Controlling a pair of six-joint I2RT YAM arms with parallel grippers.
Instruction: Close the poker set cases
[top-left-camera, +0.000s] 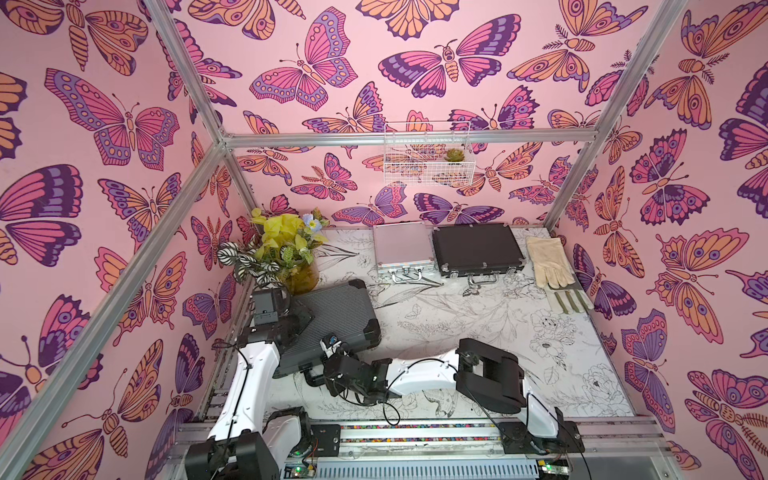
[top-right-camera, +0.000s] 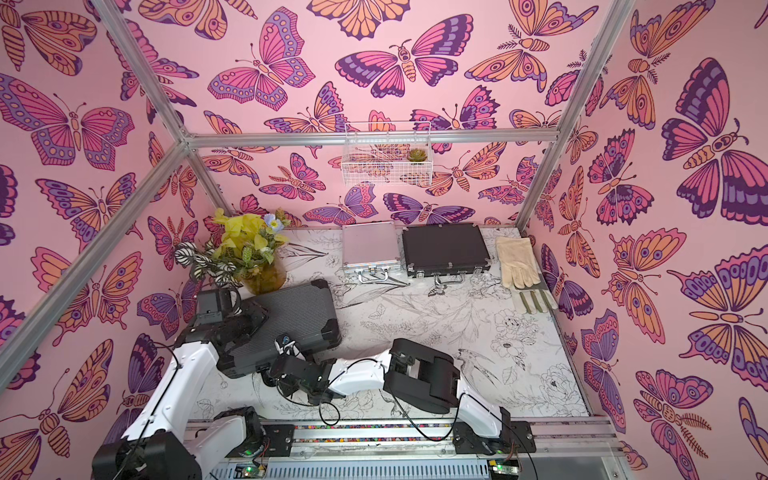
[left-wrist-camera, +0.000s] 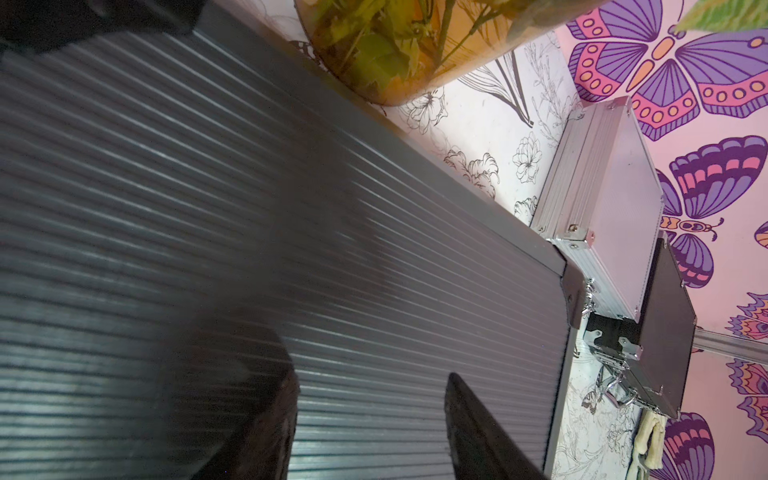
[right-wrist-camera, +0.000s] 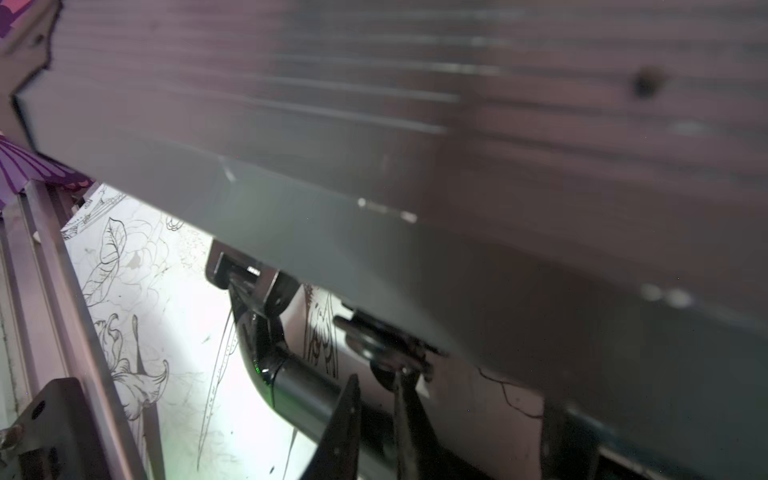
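Observation:
A large dark ribbed case (top-left-camera: 336, 312) lies closed-looking at left front of the table. My left gripper hangs over its lid; what is between its fingers cannot be told. My right gripper is at the front edge, beside the black handle (right-wrist-camera: 304, 384) and a latch (right-wrist-camera: 376, 340), its fingertips close together. A silver case (top-left-camera: 401, 244) and a black case (top-left-camera: 478, 246) stand at the back with lids down.
A vase of yellow flowers (top-left-camera: 288, 248) stands behind the dark case. Gloves (top-left-camera: 550, 264) lie at the back right. The middle and right front table are clear apart from my right arm.

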